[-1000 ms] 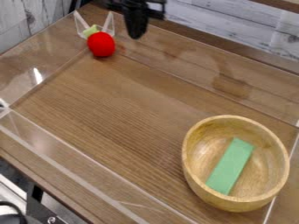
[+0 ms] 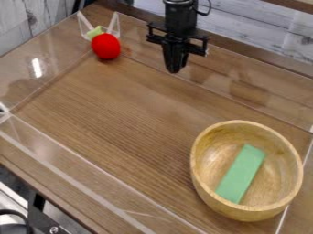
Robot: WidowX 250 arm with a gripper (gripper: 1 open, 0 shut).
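My black gripper (image 2: 178,57) hangs at the back centre of the wooden table, shut, with nothing visible between its fingers. A red ball (image 2: 105,46) lies at the back left, to the left of the gripper and apart from it. Just behind the ball is a small pale green and white object (image 2: 97,31), too small to make out clearly. A light wooden bowl (image 2: 277,187) stands at the front right, holding a green rectangular block (image 2: 241,173).
The middle and left of the table (image 2: 110,128) are otherwise bare wood. A pale wall borders the table at the top left, and dark cables lie at the bottom left corner.
My gripper has moved to the right along the back of the table, away from the red ball. The ball, bowl and block have not visibly moved.
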